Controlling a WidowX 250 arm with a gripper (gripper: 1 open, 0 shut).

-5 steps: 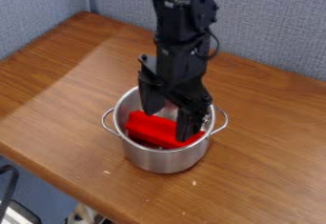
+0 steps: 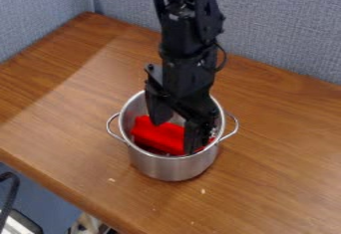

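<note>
A silver metal pot with two side handles stands on the wooden table, holding a red cylindrical object lying on its side. My black gripper reaches down into the pot from above, its two fingers spread either side over the red object. Part of the red object is hidden behind the fingers, and whether they touch it is unclear.
The wooden table is clear to the left and right of the pot. Padded grey walls stand behind and at the left. The table's front-left edge drops to a blue floor with cables.
My gripper has shifted slightly down and to the left within the pot. The red object seems a little more covered at its right end.
</note>
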